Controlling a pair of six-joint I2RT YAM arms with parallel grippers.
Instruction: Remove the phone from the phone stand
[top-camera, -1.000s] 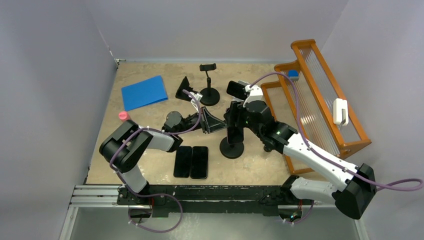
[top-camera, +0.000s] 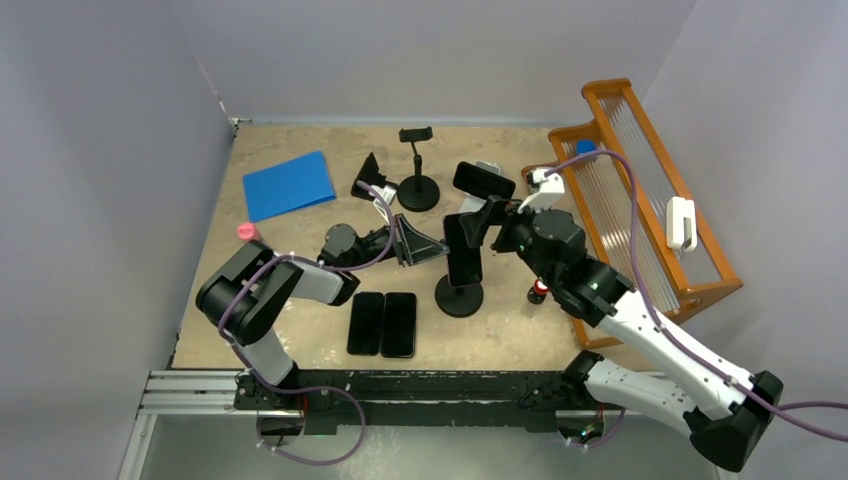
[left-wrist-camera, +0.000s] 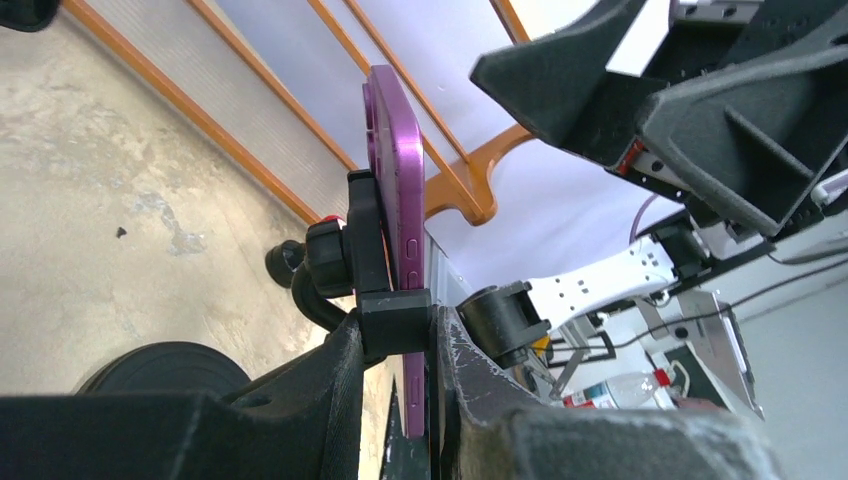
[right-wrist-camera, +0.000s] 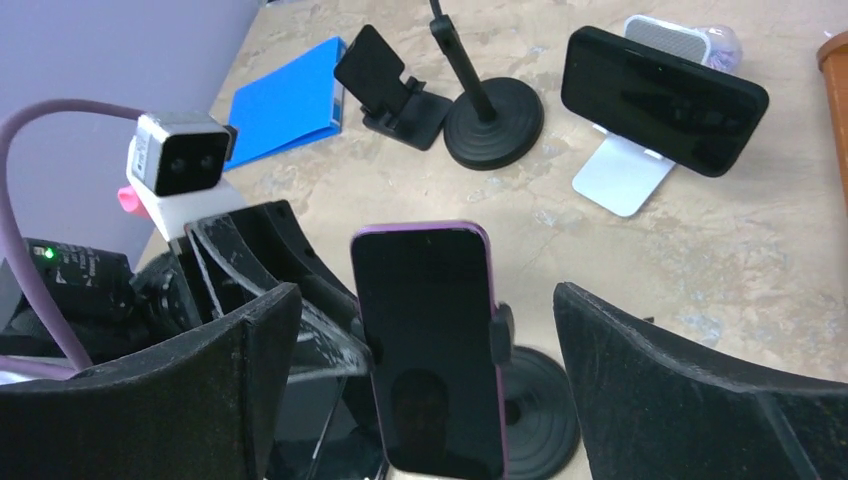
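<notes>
A black-screened phone with a purple edge (top-camera: 463, 266) is held upright in the clamp of a black phone stand (top-camera: 459, 297). My left gripper (top-camera: 445, 248) is at the phone's left edge, its fingers (left-wrist-camera: 340, 410) shut on the stand's clamp, whose small black block (left-wrist-camera: 395, 320) wraps the purple phone (left-wrist-camera: 408, 185). To the right of and above that phone, my right gripper (top-camera: 485, 217) hangs with open fingers. Its fingers (right-wrist-camera: 640, 370) stand apart on either side of the phone (right-wrist-camera: 430, 340) in the right wrist view, not touching it there.
Another phone (top-camera: 484, 181) rests on a white stand behind. Two phones (top-camera: 398, 325) lie flat at the front. An empty black stand (top-camera: 418, 193), a folded stand (top-camera: 366, 181) and a blue folder (top-camera: 289, 186) are farther back. A wooden rack (top-camera: 640, 200) borders the right.
My right gripper has drawn back rightward from the phone, showing more of its screen. The left gripper shifted slightly left. The phone moved slightly left with it.
</notes>
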